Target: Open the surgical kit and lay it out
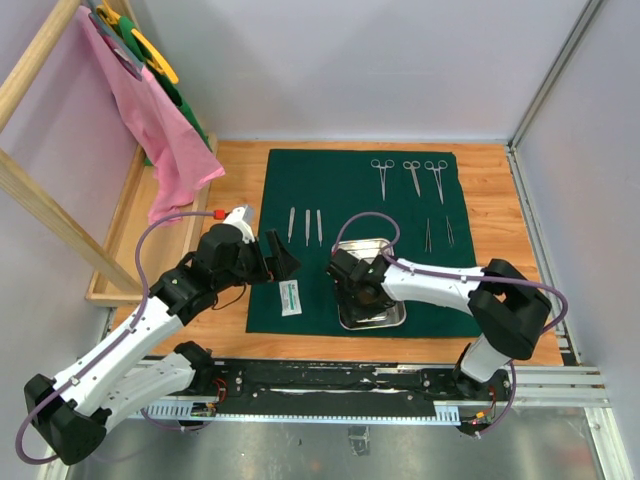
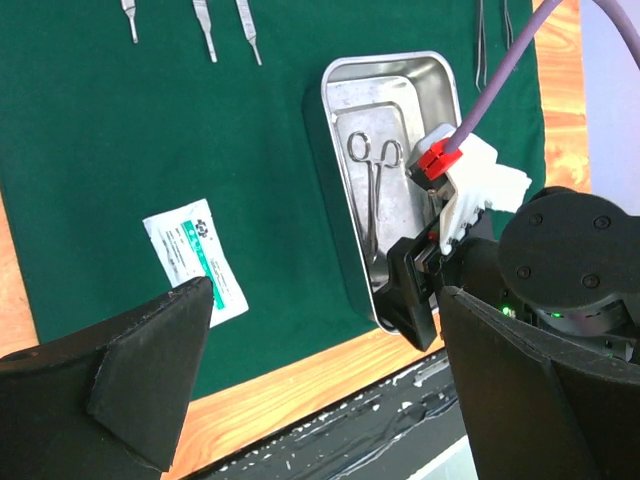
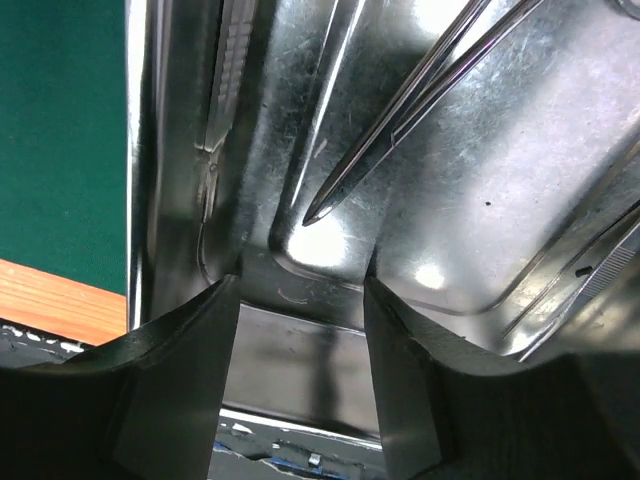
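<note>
The metal tray (image 1: 398, 313) stands on the green cloth with my right gripper inside it, fingers open and nothing between them. In the right wrist view, a clamp lies ahead of the fingertips, a scalpel handle (image 3: 228, 80) rests along the left wall, and tweezers (image 3: 590, 285) lie at right. Over the cloth's left side my left gripper hangs open and empty. Ahead of it lies a white and green packet (image 2: 195, 260). Three handles (image 1: 307, 227) lie in a row on the cloth, with three scissor-like clamps (image 1: 412, 178) and two tweezers (image 1: 429, 235) to their right.
The green cloth (image 1: 340, 180) covers most of the wooden table (image 1: 505, 235). A wooden frame (image 1: 120, 245) with pink cloth (image 1: 150, 120) stands at the left. Bare cloth lies between the handles and the clamps.
</note>
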